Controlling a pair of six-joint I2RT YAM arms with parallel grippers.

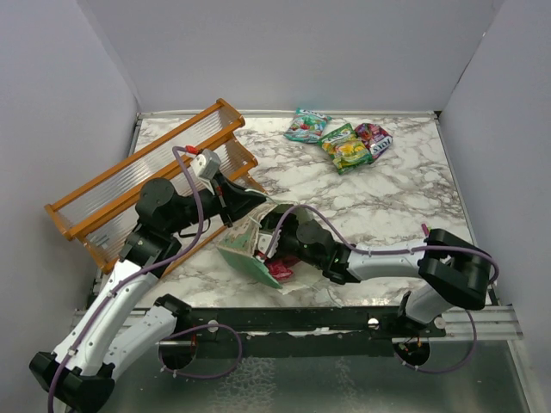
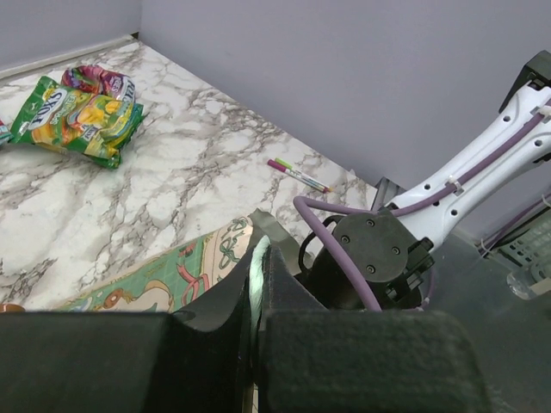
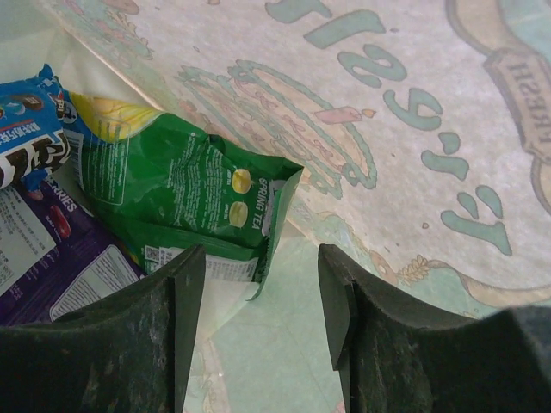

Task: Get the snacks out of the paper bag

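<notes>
The paper bag (image 1: 244, 258) lies open at the table's front, printed and pale green. My left gripper (image 1: 244, 200) is shut on its thin pale green handle (image 2: 257, 267). Inside the bag, in the right wrist view, are a green snack packet (image 3: 189, 181), a blue one (image 3: 30, 129) and a purple one (image 3: 60, 249). Through the bag's mouth a red packet (image 1: 281, 269) shows from above. My right gripper reaches into the bag, its fingers (image 3: 176, 301) apart; the green packet's edge appears in the gap. Whether they touch it, I cannot tell.
A teal packet (image 1: 307, 126), a yellow-green packet (image 1: 346, 149) and a purple-red packet (image 1: 374, 138) lie at the back of the table. A wooden rack (image 1: 155, 181) stands at the left. Pens (image 2: 297, 175) lie far right. The middle right is clear.
</notes>
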